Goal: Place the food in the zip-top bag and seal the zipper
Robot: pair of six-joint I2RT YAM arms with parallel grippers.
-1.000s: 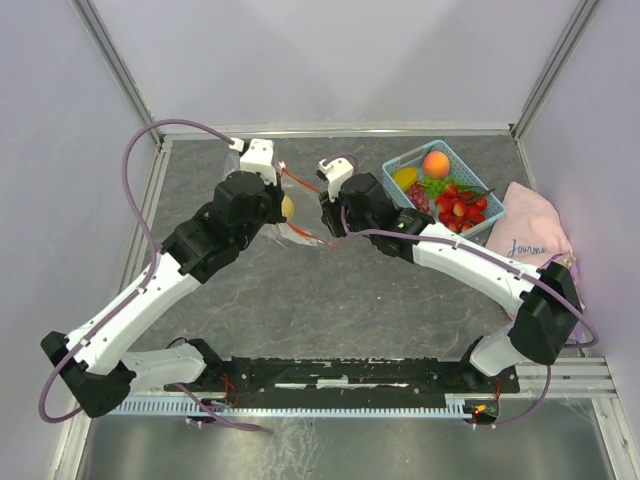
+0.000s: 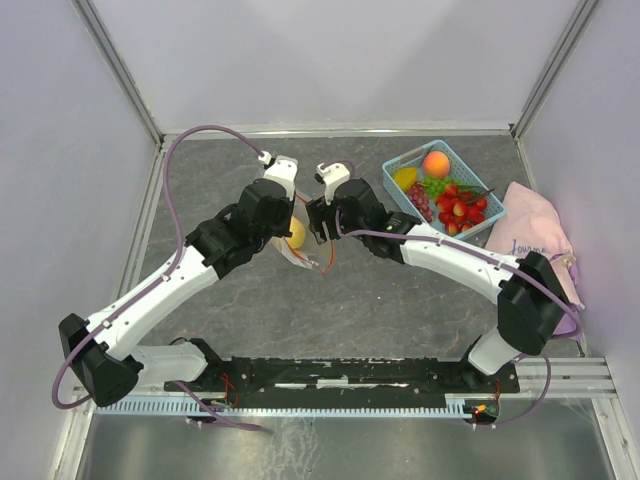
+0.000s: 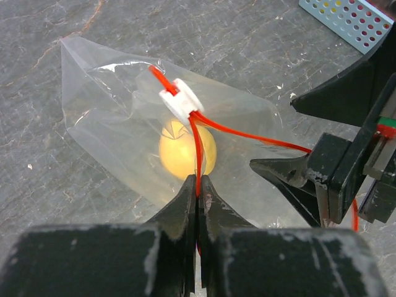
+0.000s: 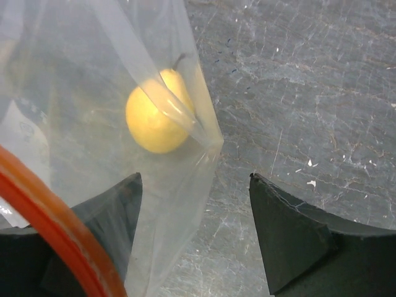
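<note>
A clear zip bag [image 3: 105, 111] with a red zipper and white slider [image 3: 180, 99] holds a yellow round fruit [image 4: 158, 114] with a stem. My left gripper is shut on the bag's red zipper edge. My right gripper is part open at the bag's right side; in its wrist view the plastic and red strip reach over one finger, while the other finger is over bare table.
A blue basket [image 2: 400, 160] of mixed fruit stands at the back right, with a pink bag [image 2: 525, 225] beside it. The grey table is clear at front and left.
My left gripper has moved slightly right and down in the top view with the bag. My right gripper has shifted slightly left, and its fingers appear wider apart.
</note>
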